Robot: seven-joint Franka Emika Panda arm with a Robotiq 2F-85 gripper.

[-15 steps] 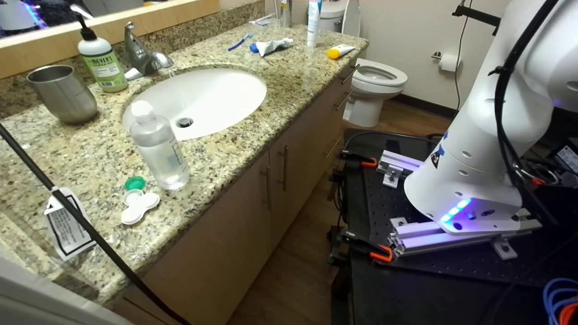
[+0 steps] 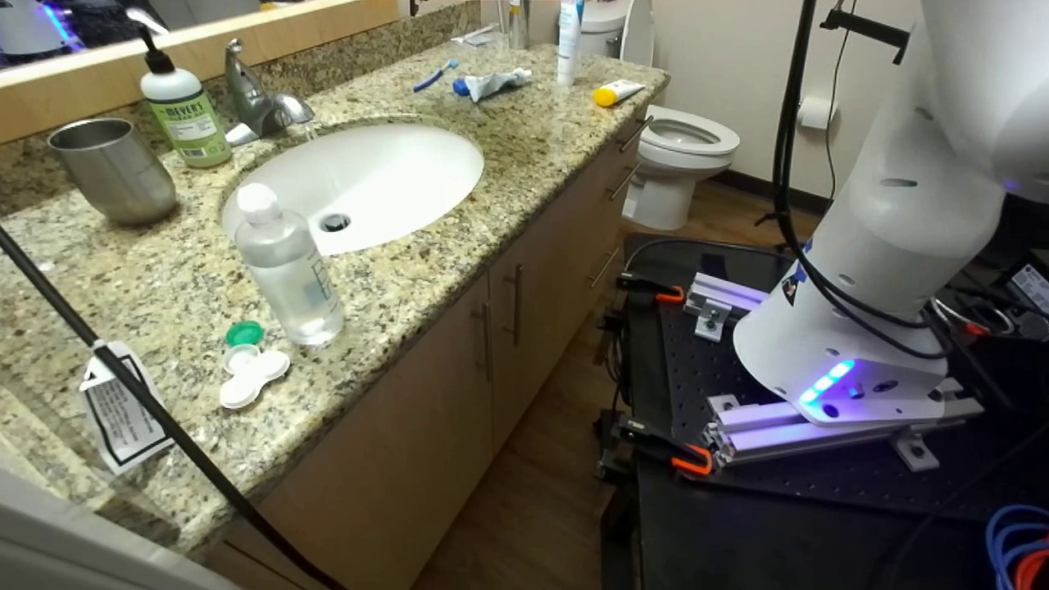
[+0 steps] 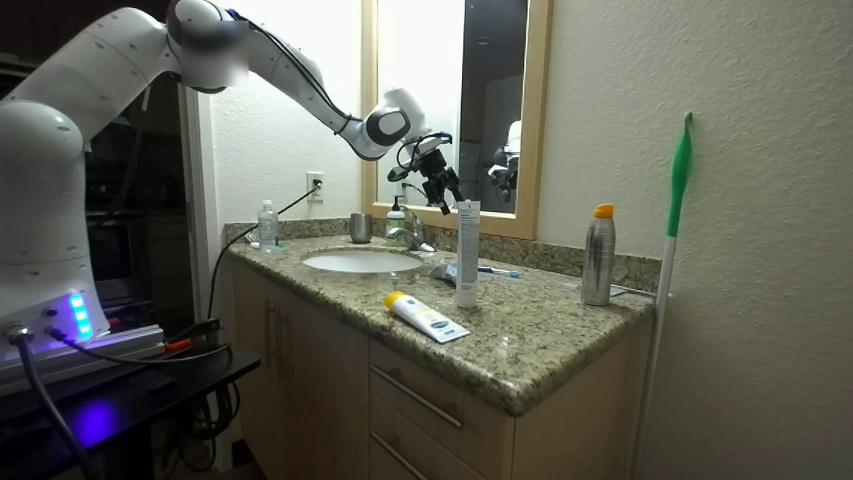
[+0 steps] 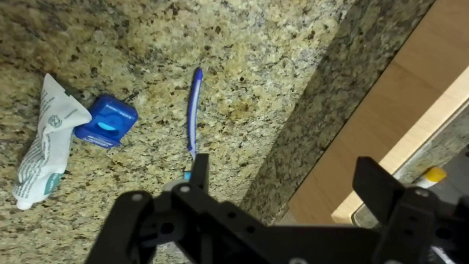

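My gripper is open in the wrist view, its fingers wide apart with nothing between them. In exterior view 2 the gripper (image 3: 452, 201) hangs above the counter, in front of the mirror. A blue toothbrush (image 4: 192, 112) lies on the granite, its head end partly hidden behind the left finger (image 4: 200, 171). To its left are a blue floss box (image 4: 107, 121) and a crumpled white toothpaste tube (image 4: 48, 140), touching each other. Exterior view 1 shows the same toothbrush (image 2: 433, 77) beyond the sink, but not the gripper.
A white tube (image 3: 468, 255) stands upright, with a yellow-capped tube (image 3: 426, 317) lying near the front edge. A spray can (image 3: 599, 257) stands at the far end. The sink (image 2: 393, 187), faucet (image 2: 257, 98), soap bottle (image 2: 187, 113), steel cup (image 2: 113, 172) and clear bottle (image 2: 288, 270) occupy the other side.
In exterior view 1 the arm's base section has turned and its black cables have swung left, partly covering the toilet paper. The counter objects have not moved.
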